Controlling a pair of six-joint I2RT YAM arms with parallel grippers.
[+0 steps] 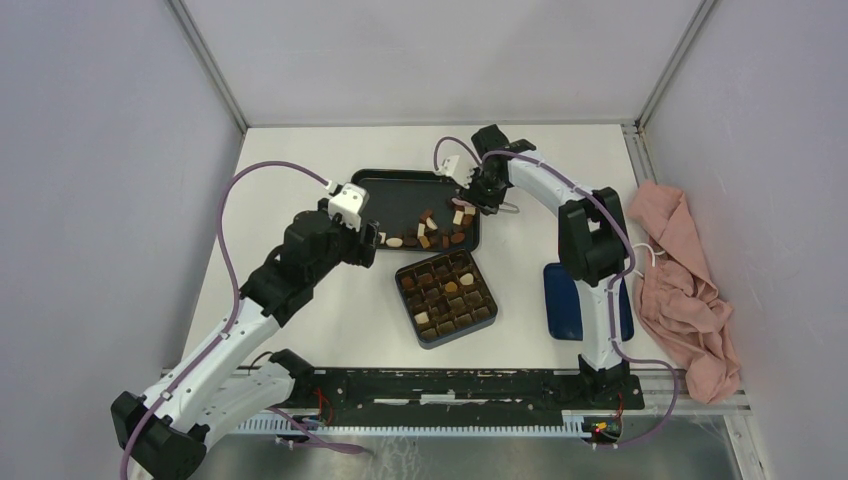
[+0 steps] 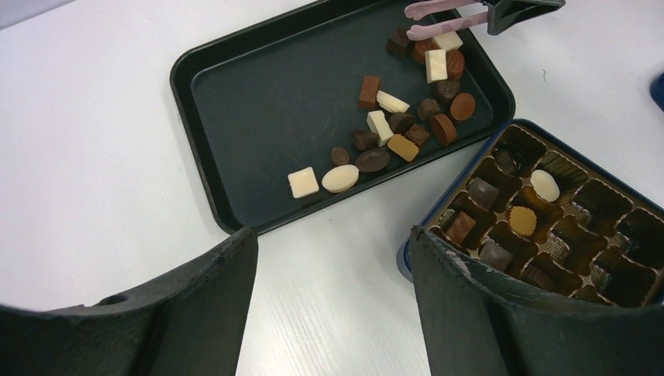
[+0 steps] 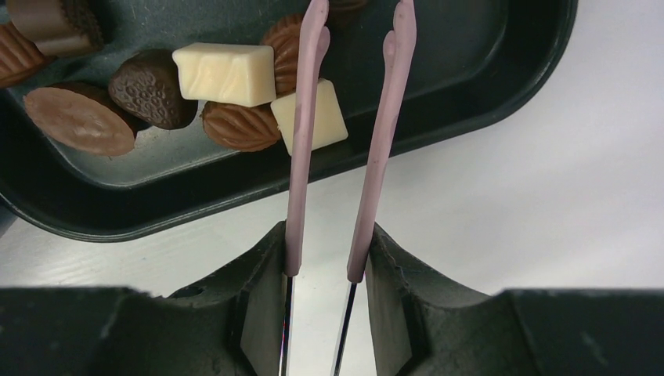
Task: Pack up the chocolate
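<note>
A black tray (image 1: 398, 196) holds assorted chocolates, among them a white piece (image 3: 225, 72) and a milk oval (image 3: 78, 117). The chocolate box (image 1: 446, 298), a grid of cavities partly filled, sits in front of it. My right gripper holds a pair of pink-tipped tongs open over the tray's right end, beside white and brown pieces. My left gripper is open above the table left of the box, with nothing between its fingers.
A blue tray (image 1: 563, 300) lies at the front right. A pink cloth (image 1: 680, 320) is heaped along the right edge. The table's left side is clear.
</note>
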